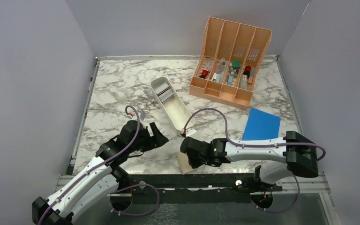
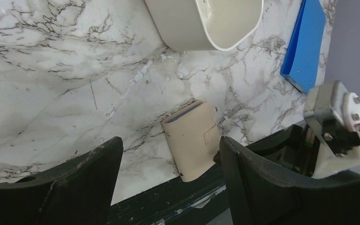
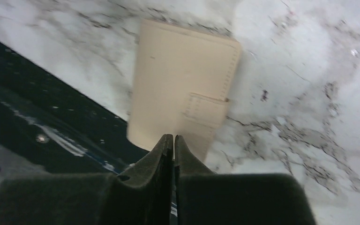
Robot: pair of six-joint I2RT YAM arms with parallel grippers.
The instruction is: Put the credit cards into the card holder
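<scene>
The beige card holder (image 1: pixel 185 163) is at the table's front edge. In the left wrist view a dark blue edge shows inside the opening of the holder (image 2: pixel 190 140). My right gripper (image 1: pixel 191 162) is shut at one edge of it; in the right wrist view the closed tips (image 3: pixel 174 139) overlap the end of the holder (image 3: pixel 183 70). To the left, my left gripper (image 1: pixel 155 133) stands open and empty, facing the holder and apart from it. No loose credit cards can be made out.
A long cream tray (image 1: pixel 176 108) with grey items at its far end lies just behind the grippers. A peach plastic compartment box (image 1: pixel 220 94) stands at the back right, a blue folder (image 1: pixel 262 123) at the right. The left and back-left tabletop is bare.
</scene>
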